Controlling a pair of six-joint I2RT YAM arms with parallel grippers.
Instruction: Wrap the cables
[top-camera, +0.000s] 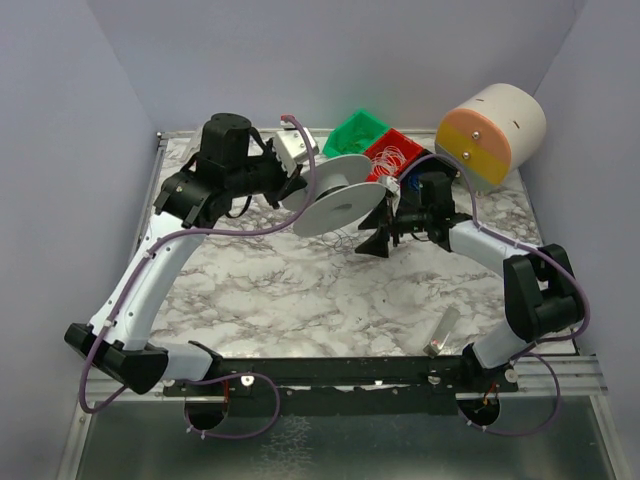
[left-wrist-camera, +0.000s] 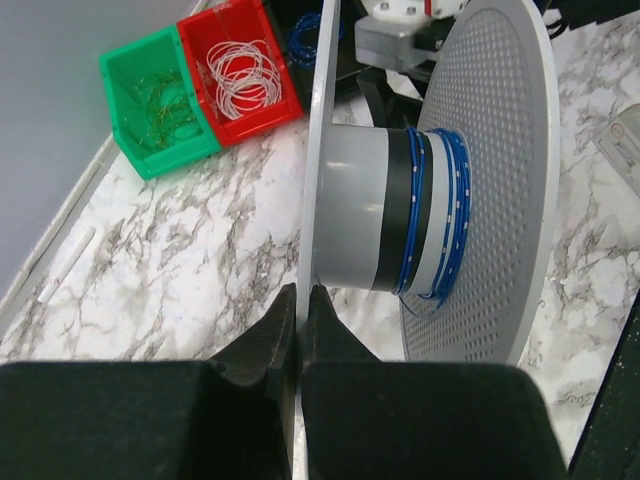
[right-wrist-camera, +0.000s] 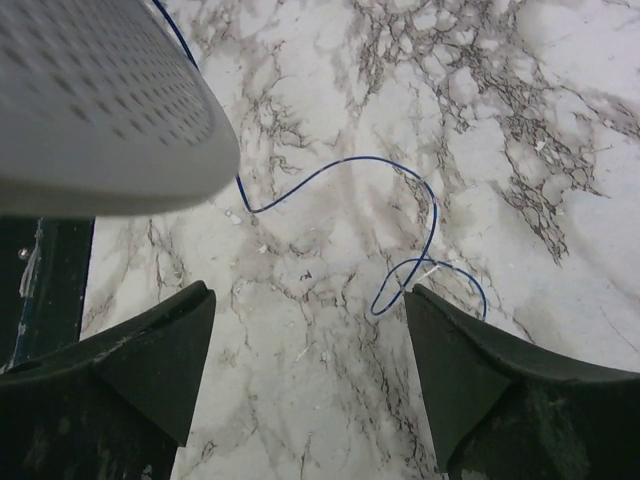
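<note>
A white spool (top-camera: 340, 205) with two perforated flanges hangs tilted above the table. My left gripper is shut on the rim of one flange. In the left wrist view, blue cable (left-wrist-camera: 450, 215) lies in several turns round the spool's white and black core. To the spool's right and low over the table, my right gripper has its fingers apart with nothing held. Beneath it, loose blue cable (right-wrist-camera: 365, 158) lies on the marble in a curve and a small loop. Part of a flange (right-wrist-camera: 120, 110) fills the upper left in the right wrist view.
A green bin (left-wrist-camera: 165, 130) and a red bin (left-wrist-camera: 240, 85) holding white cable stand at the back. Blue cable lies in a dark bin (left-wrist-camera: 340, 50) beside them. A large round container (top-camera: 495, 130) occupies the back right; the front middle is clear.
</note>
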